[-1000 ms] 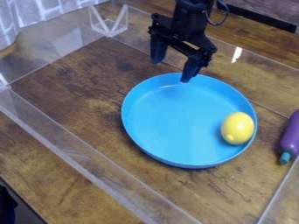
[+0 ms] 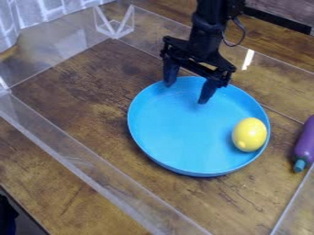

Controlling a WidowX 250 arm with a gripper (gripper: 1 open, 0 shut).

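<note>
My black gripper [image 2: 189, 77] hangs over the back rim of a round blue plate [image 2: 185, 128], its two fingers spread open with nothing visible between them. A yellow oval object [image 2: 251, 134] rests on the right side of the plate. A purple elongated object [image 2: 304, 142] lies off the plate at the right edge, partly cut off by the frame.
The wooden table [image 2: 73, 87] is bare to the left and in front of the plate. A clear plastic corner piece [image 2: 113, 24] stands at the back left, and clear plastic edging runs along the left and lower sides.
My gripper has come down and toward the camera, from behind the plate to over its back part. The plate and the objects have stayed in place.
</note>
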